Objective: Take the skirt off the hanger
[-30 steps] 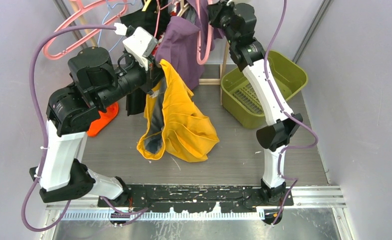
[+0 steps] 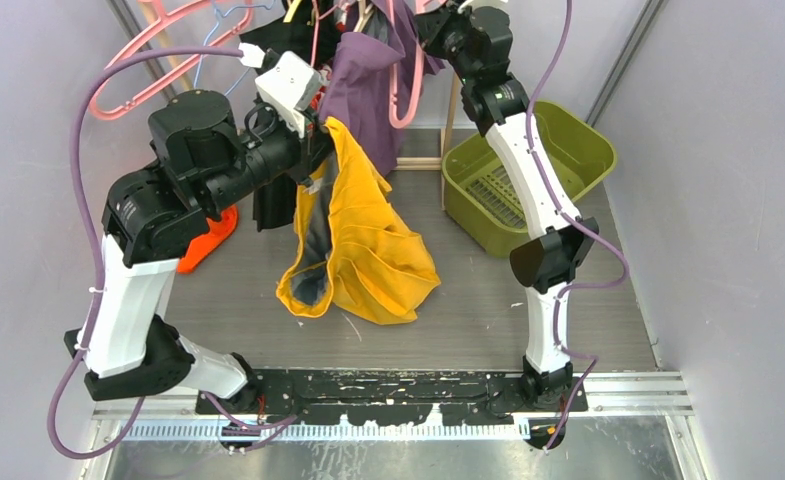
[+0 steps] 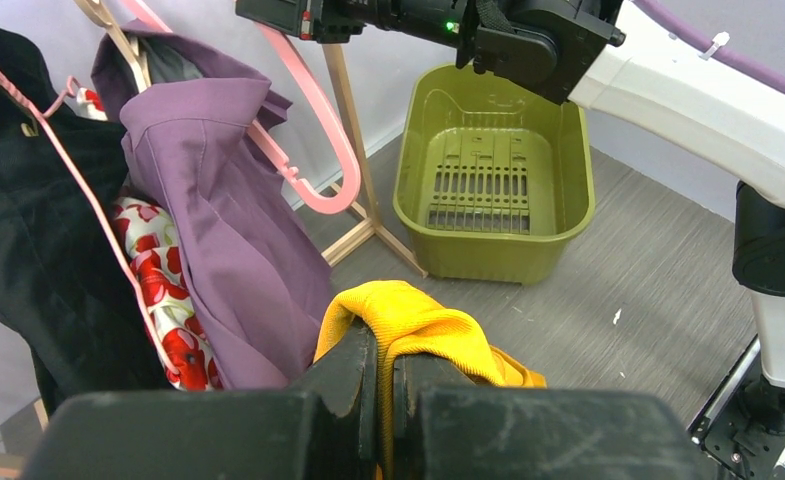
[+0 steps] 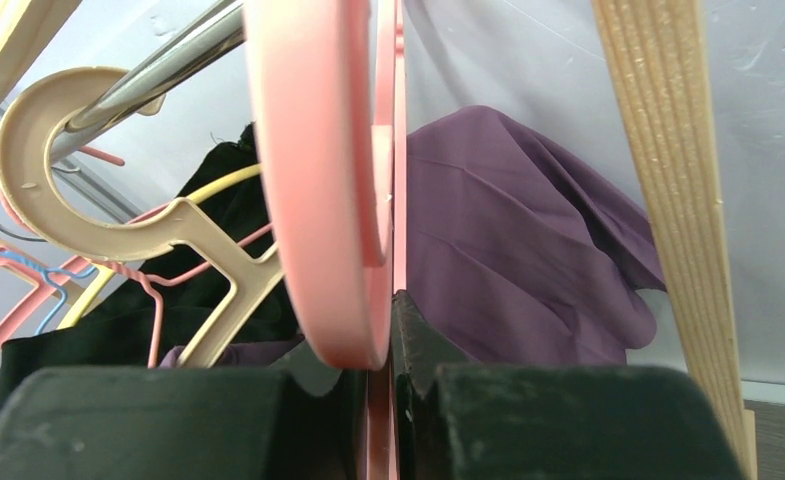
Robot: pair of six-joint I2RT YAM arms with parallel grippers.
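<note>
A yellow skirt (image 2: 373, 250) with a grey lining hangs in the air below my left gripper (image 2: 318, 150), clear of any hanger. In the left wrist view its folded yellow edge (image 3: 418, 318) is pinched between the shut fingers. My right gripper is up at the rail, shut on a pink hanger (image 4: 318, 200). That same pink hanger (image 2: 405, 85) shows bare in the top view, its lower end hanging free in front of the purple garment.
A purple garment (image 3: 208, 210), a black one (image 3: 43, 220) and a red-flowered one (image 3: 163, 300) hang on the rack. The green basket (image 2: 468, 205) is at the right, empty. An orange thing (image 2: 208, 240) lies at left. Open floor fills the middle.
The left gripper has shifted slightly right with the skirt. The pink hanger swung a little left, along with the right gripper.
</note>
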